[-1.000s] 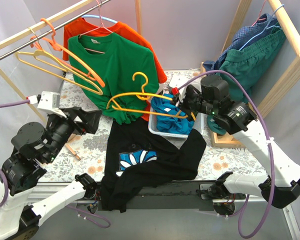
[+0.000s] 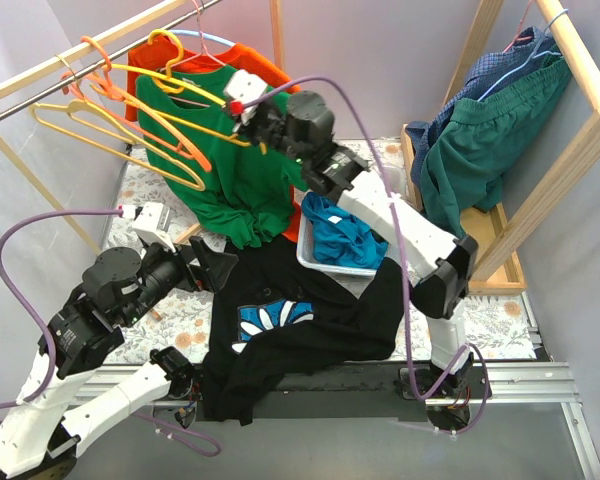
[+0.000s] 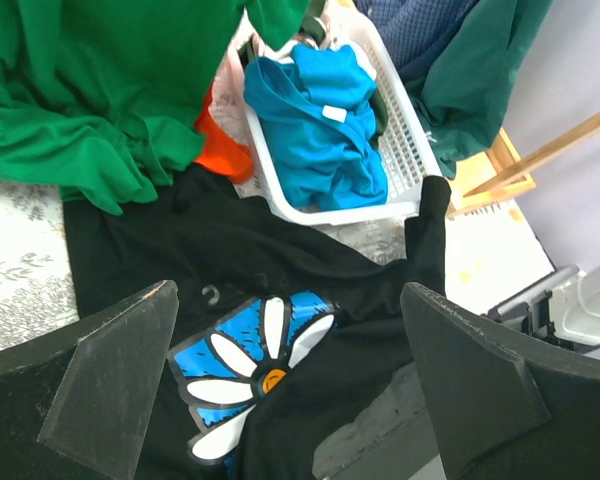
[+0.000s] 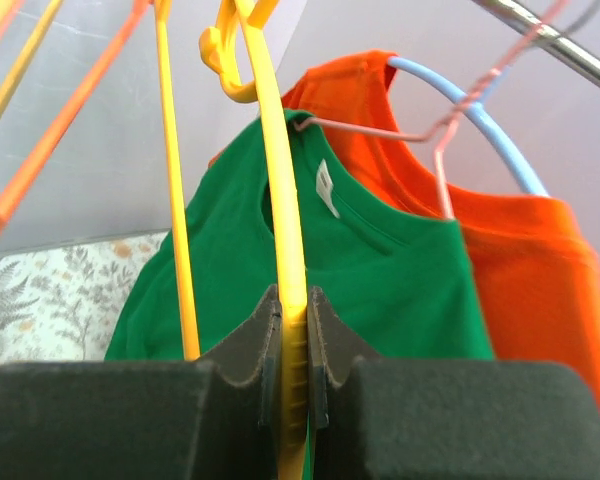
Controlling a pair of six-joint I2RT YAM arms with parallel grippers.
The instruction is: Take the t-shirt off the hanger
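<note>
My right gripper is shut on a bare yellow hanger (image 4: 285, 220), whose bar runs up between the fingers. In the top view this hanger (image 2: 225, 133) is held up by the rail, in front of the green shirt (image 2: 227, 200). Spread on the table lies a black t-shirt (image 3: 280, 240) with a daisy print (image 3: 255, 370), off any hanger. Above its left side, my left gripper (image 2: 215, 268) stands open, nothing between its fingers.
Orange and pale yellow empty hangers (image 2: 115, 140) hang on the rail (image 2: 40, 95). Behind the green shirt hangs an orange shirt (image 2: 255, 65). A white basket (image 3: 265, 150) holds blue cloth. Green shorts (image 2: 495, 130) hang from the right-hand wooden rack (image 2: 590, 130).
My right gripper has carried the yellow hanger up and left, from over the basket to the rail. The left gripper has shifted slightly right and down. The black t-shirt stays on the table.
</note>
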